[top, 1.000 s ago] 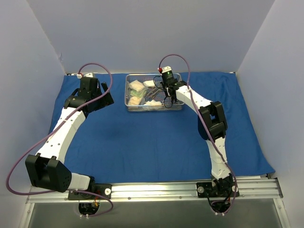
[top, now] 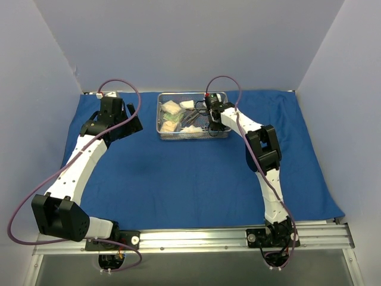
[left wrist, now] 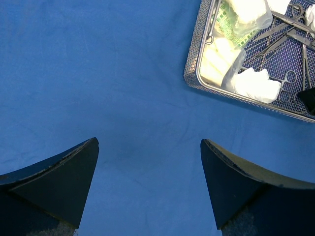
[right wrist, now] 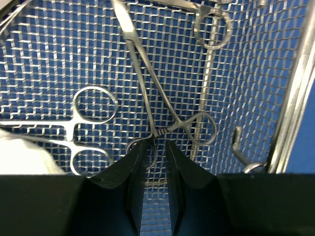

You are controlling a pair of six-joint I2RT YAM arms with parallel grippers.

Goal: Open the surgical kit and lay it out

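The mesh instrument tray (top: 193, 136) sits at the back centre of the blue drape, holding wrapped gauze packs (left wrist: 219, 56), a white bundle (left wrist: 256, 86) and several scissor-like steel instruments (right wrist: 88, 118). My right gripper is down inside the tray's right part, its fingers close together over the ring handles of a long instrument (right wrist: 157, 93); whether anything is between them is unclear. My left gripper stands open over bare drape left of the tray, nothing between its fingers.
The blue drape (top: 166, 185) is clear in front of the tray and at both sides apart from the arms. Grey walls surround the workspace at back, left and right.
My right gripper has moved slightly rightward and downward in the top view, within the tray. The left arm has stayed still.
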